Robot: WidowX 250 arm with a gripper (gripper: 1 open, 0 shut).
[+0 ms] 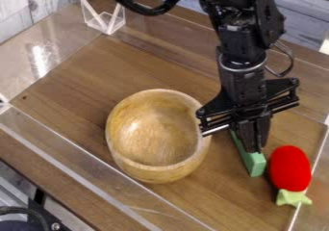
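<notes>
The black gripper (252, 137) is at the right of the wooden bowl (148, 139), pointing down over the upper part of a green block (253, 164). Its fingertips are dark and partly overlap the block, so whether they touch it cannot be told. A red strawberry-like object (291, 167) with a pale green top lies just right of the block.
The wooden table (77, 100) is clear left of the bowl. Clear plastic edging runs along its borders, with a clear bracket (103, 15) at the back left corner.
</notes>
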